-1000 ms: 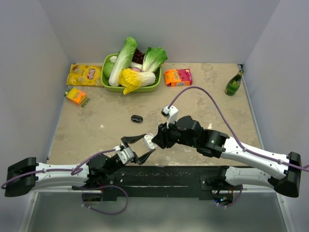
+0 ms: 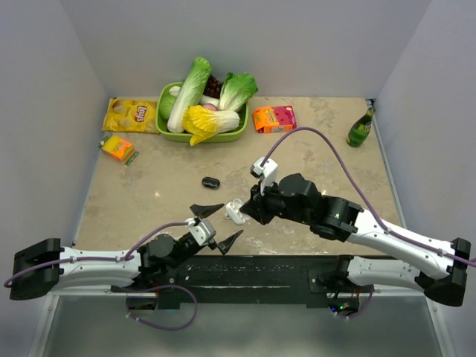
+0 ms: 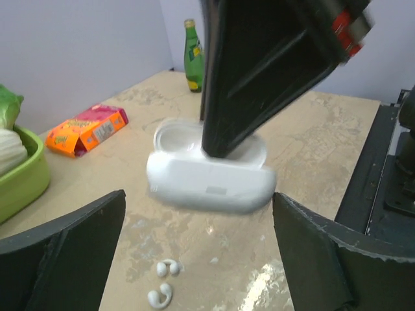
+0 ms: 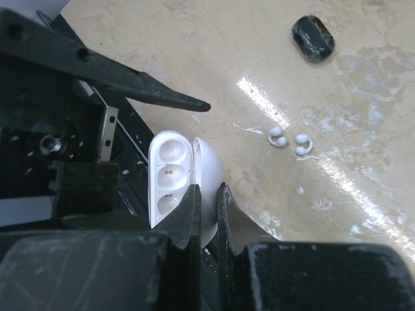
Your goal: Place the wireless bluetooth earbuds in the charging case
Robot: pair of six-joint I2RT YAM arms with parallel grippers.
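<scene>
The white charging case (image 4: 170, 172) is held up off the table with its lid (image 4: 207, 170) raised. My right gripper is shut on that lid. Three round hollows show inside the case, and I see no earbud in them. My left gripper (image 2: 231, 220) stands open beside the case; in its own view the case (image 3: 211, 183) appears beyond the fingers (image 3: 68, 253), with nothing gripped. Two white earbuds lie on the table close together, one earbud (image 4: 277, 137) beside the other earbud (image 4: 303, 145).
A shiny black object (image 2: 211, 182) lies behind the grippers. Farther back are a green basket (image 2: 172, 137) of vegetables, a snack bag (image 2: 130, 116), an orange-pink box (image 2: 274, 119) and a green bottle (image 2: 360, 129). Mid-table at right is free.
My left gripper's fingers have spread apart, and the case no longer sits between them. My right gripper has shifted slightly right, carrying the case with it.
</scene>
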